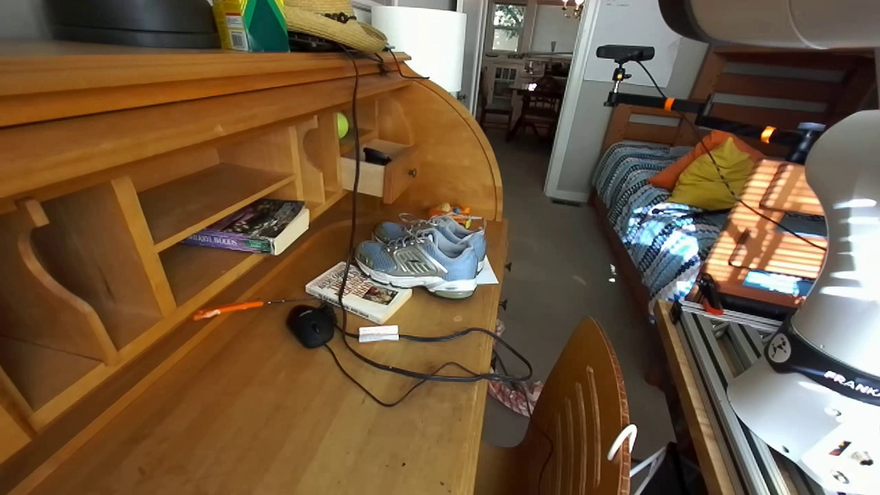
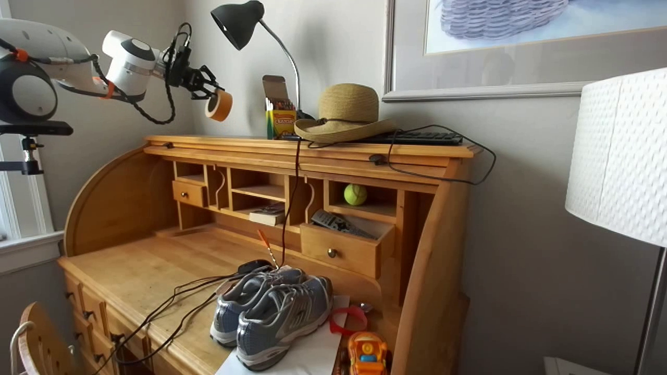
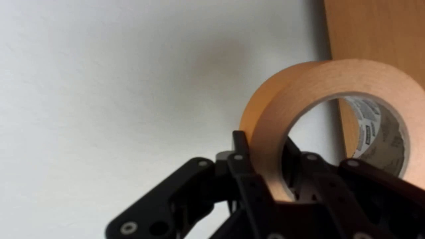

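A roll of tan tape (image 3: 354, 75) fills the right side of the wrist view, and my gripper is shut on one side of its ring. One finger (image 3: 239, 143) lies along the outside of the roll, the other inside its hole. In exterior view 2 the tape roll (image 2: 219, 105) hangs from the gripper (image 2: 214, 91), in the air above the left end of the desk's top shelf (image 2: 206, 142). Exterior view 1 shows neither gripper nor tape, only part of the arm (image 1: 854, 247).
On the top shelf stand a crayon box (image 2: 281, 124), a straw hat (image 2: 348, 103) and a black lamp (image 2: 241, 22). Sneakers (image 2: 284, 315), a mouse (image 1: 311, 326), cables and a book (image 1: 359, 291) lie on the desk. One small drawer (image 2: 344, 249) is pulled out.
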